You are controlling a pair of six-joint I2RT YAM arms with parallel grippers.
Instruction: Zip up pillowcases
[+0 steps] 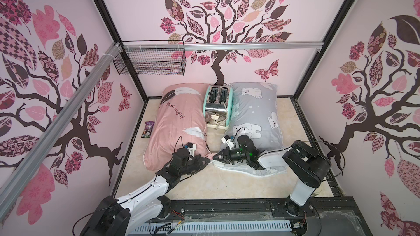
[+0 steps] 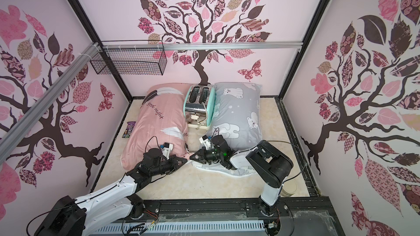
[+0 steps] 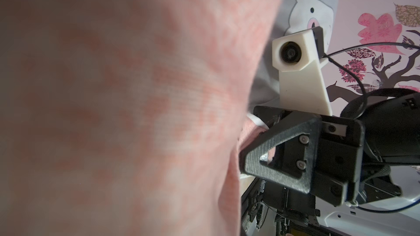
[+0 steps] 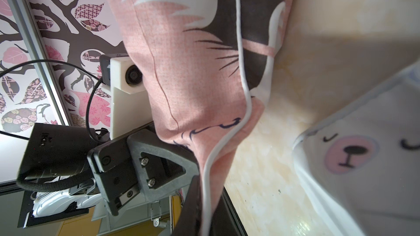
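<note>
The pink pillowcase [image 1: 177,111] lies on the left, the grey bear-print pillowcase [image 1: 256,109] on the right, its front end loose. My left gripper [image 1: 203,161] and right gripper [image 1: 216,157] meet at the pink case's front right corner. That corner's white zipper strip [image 4: 240,70] runs down to my right gripper in the right wrist view; both grippers appear shut, but what is between their fingers is hidden by fabric and each other. Pink fabric fills most of the left wrist view, blurred.
A mint toaster [image 1: 217,107] stands between the pillows. A candy bag [image 1: 147,129] lies left of the pink one. A wire basket [image 1: 149,61] hangs on the rail at back left. Bare surface [image 1: 227,185] shows along the front.
</note>
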